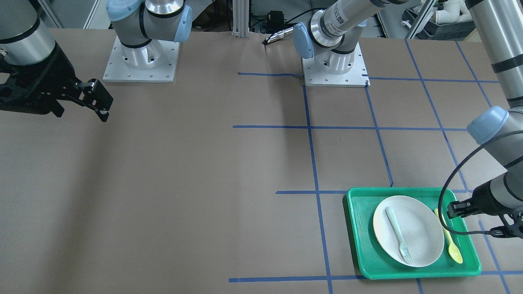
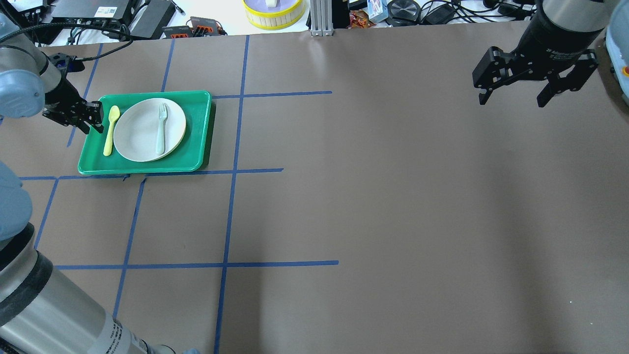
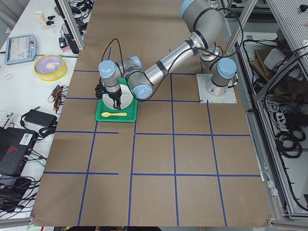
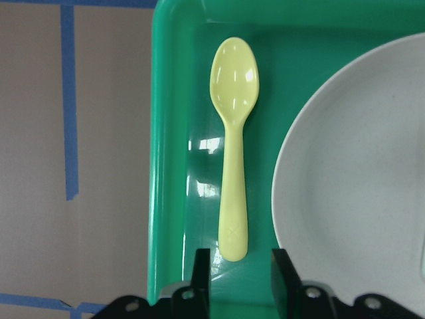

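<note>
A green tray (image 1: pixel 365 235) holds a white plate (image 2: pixel 135 132) with a pale fork (image 2: pixel 162 130) lying on it. Beside the plate, inside the tray, lies a yellow spoon (image 4: pixel 232 193); the top view shows it near the tray's end closest to my arm. My gripper hangs over that end of the tray, its two fingers apart with nothing held, the spoon's handle end visible just beyond and between them in the left wrist view.
Another black gripper (image 2: pixel 530 76) hangs at the opposite side of the table. The wide middle of the table (image 1: pixel 196 186) is clear. A cable loops beside my wrist.
</note>
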